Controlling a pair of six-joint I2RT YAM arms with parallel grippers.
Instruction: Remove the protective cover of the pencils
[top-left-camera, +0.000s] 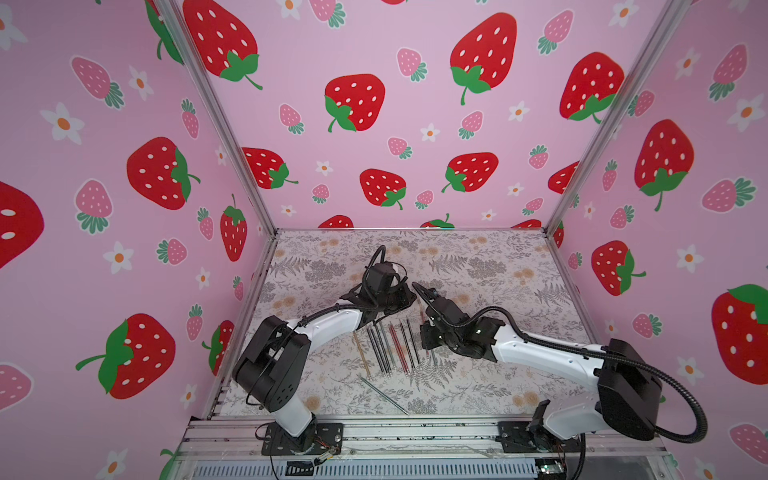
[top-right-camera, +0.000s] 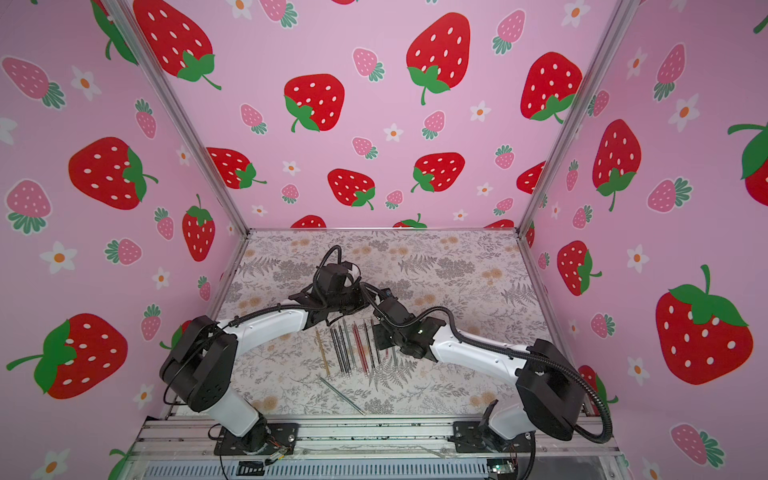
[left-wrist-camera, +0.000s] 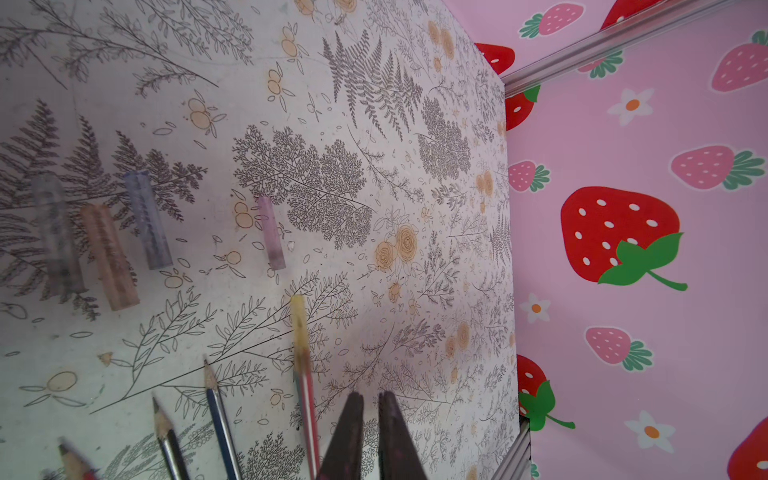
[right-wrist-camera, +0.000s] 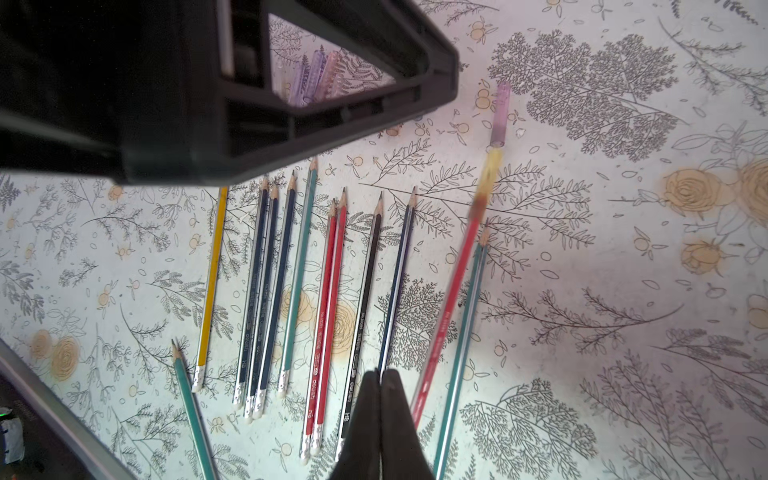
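A red pencil (right-wrist-camera: 448, 312) has a yellow cover (right-wrist-camera: 486, 180) over its tip. In the left wrist view this yellow cover (left-wrist-camera: 299, 320) lies ahead and to the left of my left gripper, which stands slightly open with nothing between its fingers. My right gripper is shut, its fingertips over the lower end of a dark blue pencil (right-wrist-camera: 400, 288); nothing shows between them. A loose pink cover (left-wrist-camera: 270, 232) lies just beyond the yellow one. Several loose covers (left-wrist-camera: 148, 220) lie further left. The other pencils, such as the black one (right-wrist-camera: 366, 288), show bare points.
A teal pencil (right-wrist-camera: 468, 344) lies close along the red one. Another teal pencil (top-left-camera: 384, 395) lies apart near the front edge. Both grippers stand close together mid-table, the left arm (right-wrist-camera: 240, 104) crossing the right wrist view. The table's right and back are clear.
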